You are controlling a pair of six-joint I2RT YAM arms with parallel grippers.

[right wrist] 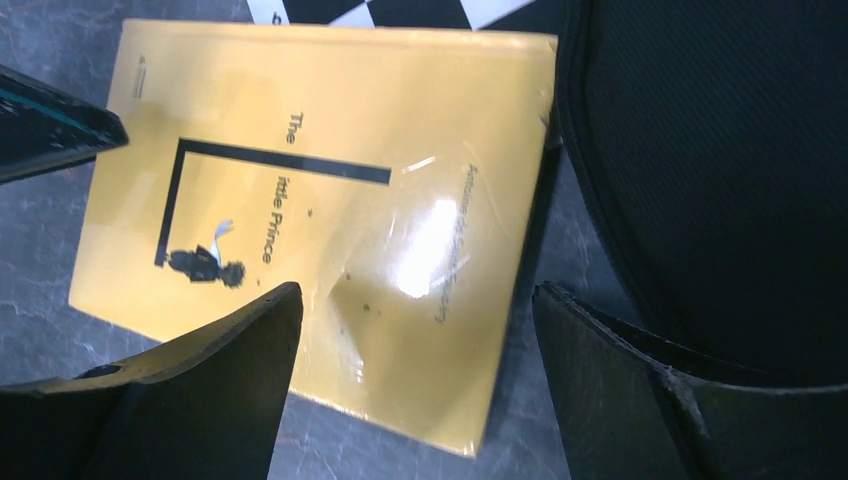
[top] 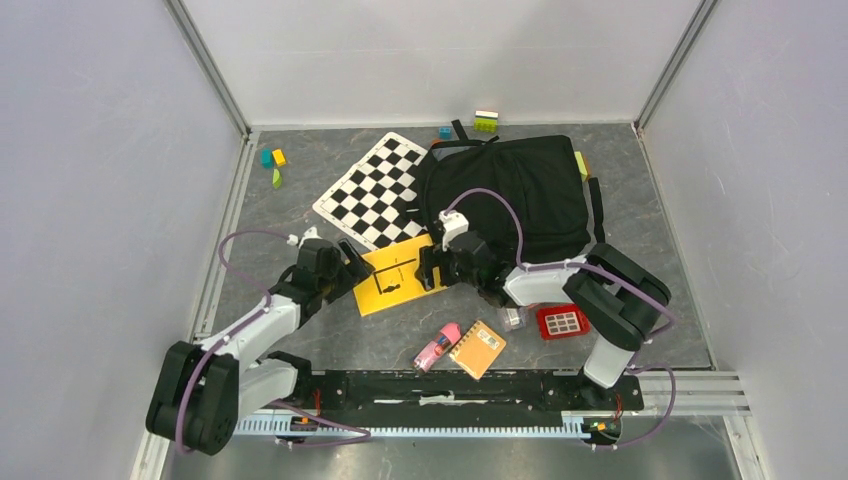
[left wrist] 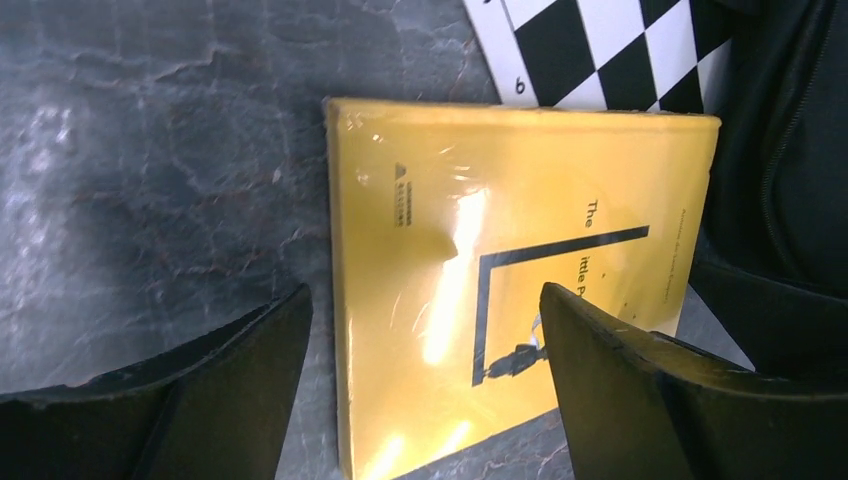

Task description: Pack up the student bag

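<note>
A yellow book [top: 390, 292], "The Little Prince", lies flat below the checkerboard. My left gripper [top: 357, 267] hovers at its left end, open; in the left wrist view its fingertips [left wrist: 290, 325] stand either side of the book's left edge. My right gripper [top: 430, 265] is open at the book's right end, its fingertips [right wrist: 280, 315] either side of that edge. The black bag [top: 510, 190] lies behind to the right, close to the book.
A checkerboard [top: 365, 185] lies at the back. A pink bottle [top: 432, 350], an orange notebook [top: 478, 352] and a red calculator [top: 563, 322] sit in front. Small blocks [top: 273, 159] lie back left. The floor at left is clear.
</note>
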